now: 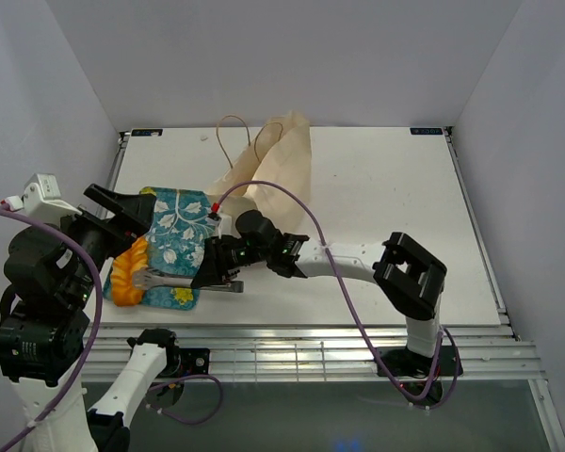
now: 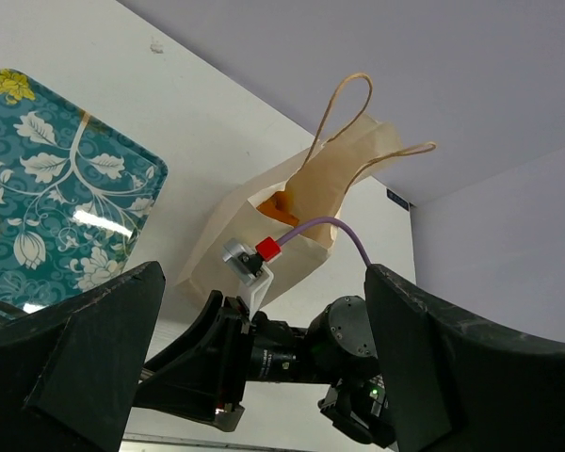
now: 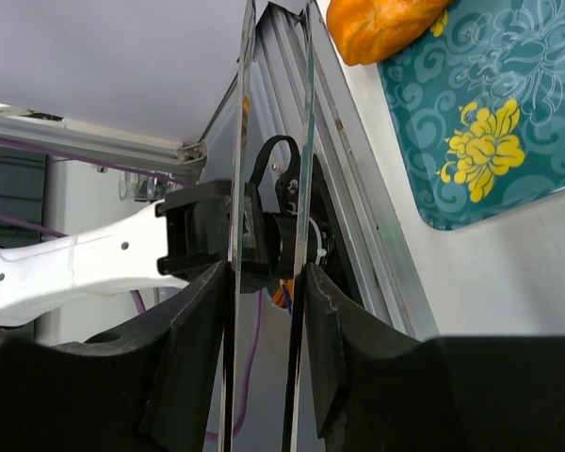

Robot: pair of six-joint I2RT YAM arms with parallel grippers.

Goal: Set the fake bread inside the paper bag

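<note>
An orange braided fake bread (image 1: pixel 127 271) lies along the left side of a teal floral board (image 1: pixel 177 226); its end (image 3: pixel 377 28) shows top right in the right wrist view. My right gripper (image 1: pixel 151 281), holding long metal tongs, reaches with them low over the board to the bread's edge; their arms stand somewhat apart with nothing seen between them. My left gripper (image 1: pixel 122 212) hangs raised at the left, fingers wide open and empty. The beige paper bag (image 1: pixel 273 179) stands upright behind the right arm, with something orange (image 2: pixel 273 207) inside it in the left wrist view.
The white table (image 1: pixel 386 188) is clear at the right and back. Grey walls enclose it on the sides and back, and a metal rail runs along the front edge.
</note>
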